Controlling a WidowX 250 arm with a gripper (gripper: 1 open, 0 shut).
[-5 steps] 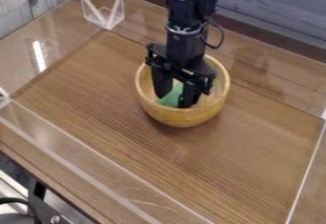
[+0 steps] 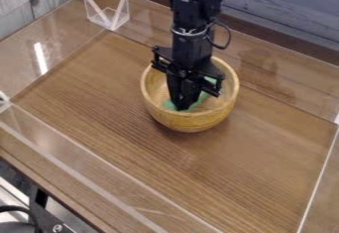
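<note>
A yellow bowl [image 2: 199, 118] sits on the wooden table [image 2: 93, 128] near the middle of the view. The black arm reaches down from the top, and its gripper [image 2: 183, 96] is inside the bowl, shut on a green object [image 2: 197, 102], which is mostly hidden behind the fingers. The exact shape of the green object cannot be told.
A clear plastic holder [image 2: 109, 11] stands at the back left. Part of another clear item shows at the left edge. The table is bare to the left, right and front of the bowl.
The gripper has shifted slightly left and closed on the green object since a second ago, with green now showing on both sides of the fingers. The bowl stays about where it was.
</note>
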